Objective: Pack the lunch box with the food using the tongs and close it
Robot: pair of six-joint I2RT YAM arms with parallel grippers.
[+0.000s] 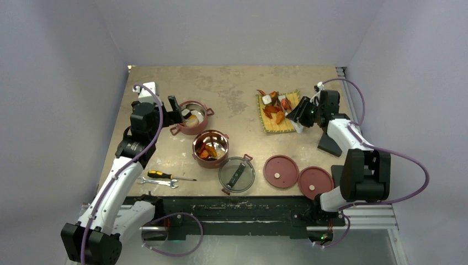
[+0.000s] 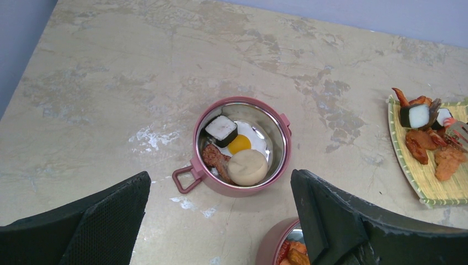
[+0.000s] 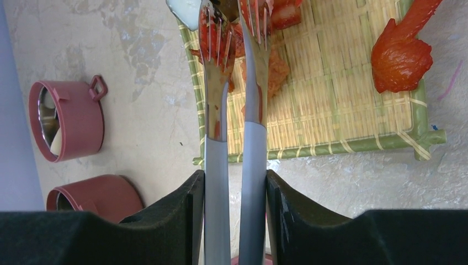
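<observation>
My right gripper (image 1: 298, 115) is over the front right of the bamboo tray (image 3: 336, 110), its fingers around the handles of metal tongs (image 3: 255, 143) with fork-like tips, which lie over the food. Fried chicken (image 2: 448, 161), red pieces (image 3: 400, 58) and rice rolls (image 2: 416, 115) sit on the tray. The upper pink pot (image 2: 201, 179) holds a rice roll, egg, bun and meat; the lower pot (image 1: 211, 162) holds orange and red food. My left gripper is open above the left side, nothing between its fingers.
A glass lid (image 1: 243, 182), two pink lids (image 1: 281, 168) (image 1: 320, 182), a screwdriver (image 1: 163, 175) and a wrench (image 1: 165, 183) lie along the front. The back middle of the table is clear.
</observation>
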